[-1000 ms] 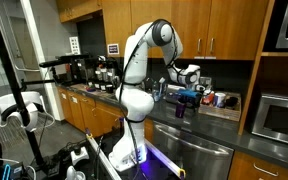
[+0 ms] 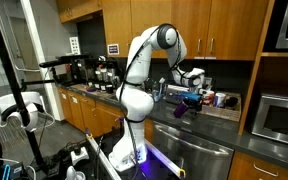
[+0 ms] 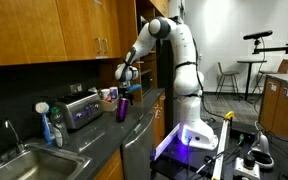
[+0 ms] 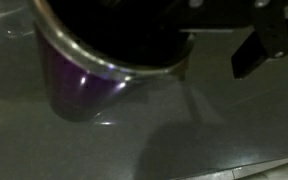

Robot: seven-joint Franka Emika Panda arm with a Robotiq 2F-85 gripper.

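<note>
A dark purple cup leans on the dark countertop below my gripper in exterior view 1. From the other side, the cup stands near the counter's front edge, with my gripper above and beside it. Close up in the wrist view, the cup shows a shiny metal rim and a dark mouth. One black finger is outside the rim on the right, apart from it. Dark parts of the gripper overlap the mouth, so the other finger and any grip on the rim cannot be made out.
Behind the cup is a wooden tray with several items by it. A toaster, bottles and a sink line the counter. Bare countertop extends to the right of the cup in exterior view 1.
The cup stood upright one second ago and now leans over. My gripper and wrist have shifted slightly at the cup; the surroundings look the same.
</note>
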